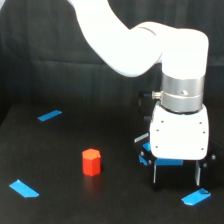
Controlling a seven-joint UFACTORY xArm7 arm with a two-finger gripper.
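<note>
A red block (pixel 91 162) stands on the dark table, left of centre. Well to its right, my gripper (pixel 177 181) points downward, its two thin fingers wide apart and nothing visible between the tips. Behind the white gripper body, a blue patch (pixel 168 162) shows in part; whether it is tape or an object I cannot tell.
Blue strips lie on the dark surface: one at the back left (pixel 50 116), one at the front left (pixel 24 189) and one at the front right (pixel 196 197). Between the red block and the gripper the table is bare. A dark curtain hangs behind.
</note>
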